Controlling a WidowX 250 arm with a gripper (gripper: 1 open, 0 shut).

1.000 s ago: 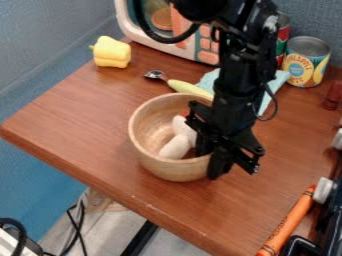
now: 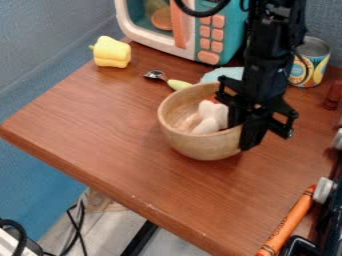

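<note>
A wooden bowl (image 2: 194, 140) sits right of the table's middle with white rounded objects (image 2: 203, 120) and something red inside. My black gripper (image 2: 247, 125) is at the bowl's right rim, its fingers partly over it. Whether it is shut on the rim cannot be told.
A toy microwave (image 2: 187, 28), yellow pepper (image 2: 112, 51), spoon (image 2: 173, 82) and can (image 2: 309, 62) stand at the back. An orange crayon (image 2: 289, 226) and black items lie along the right edge. The table's left part (image 2: 80, 125) is clear.
The bowl has shifted slightly right and toward the back, and my gripper has moved that way too, rising a little.
</note>
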